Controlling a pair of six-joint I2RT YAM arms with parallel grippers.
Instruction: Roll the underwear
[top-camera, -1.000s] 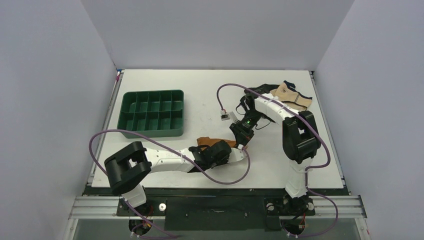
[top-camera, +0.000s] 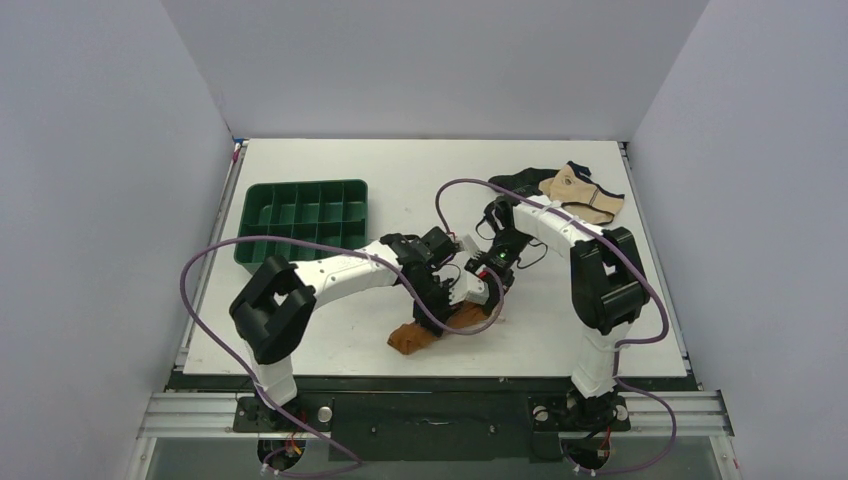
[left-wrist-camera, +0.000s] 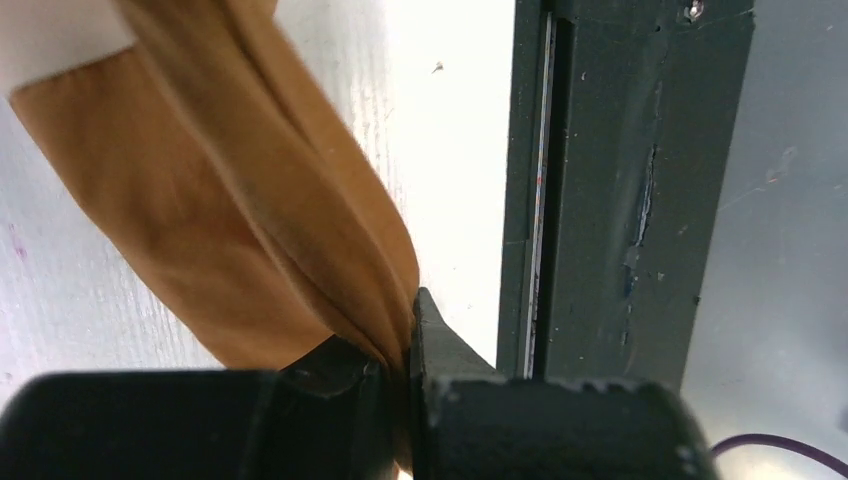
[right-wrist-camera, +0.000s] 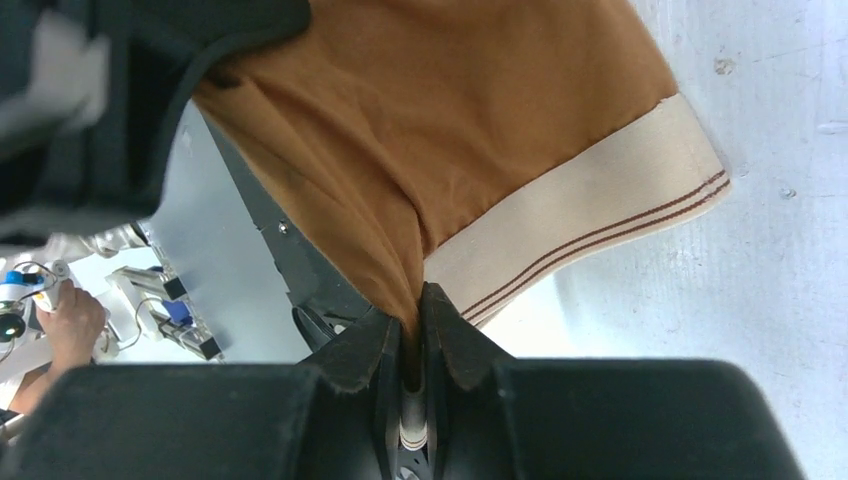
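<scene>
Brown underwear with a beige striped waistband lies at the front middle of the table, partly hidden under both arms in the top view. In the left wrist view a fold of the brown cloth runs into my left gripper, which is shut on it. My right gripper pinches another gathered fold, with part of the waistband showing between its fingers. The cloth stretches up from there toward dark parts of the other arm. The flat part rests on the table.
A green divided box stands at the back left. Dark and beige garments are piled at the back right. The table's front edge runs close to the left gripper. White table is bare at the front right.
My left arm moved away from the front edge. More brown cloth now shows on the front side of the gripper. The right arm shifted only slightly.
</scene>
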